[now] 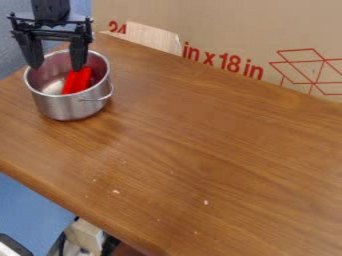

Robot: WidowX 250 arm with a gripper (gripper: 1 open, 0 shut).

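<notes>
My black gripper (54, 52) is open just above a steel pot (70, 105) at the upper left of the table. A red object (78, 80) rests inside the pot, leaning toward its right side, below the fingers.
The wooden table (214, 160) is clear across its middle and right. A cardboard panel (267, 40) with red print stands along the back, with a pale piece (152, 38) near it. The table's left edge borders a blue surface.
</notes>
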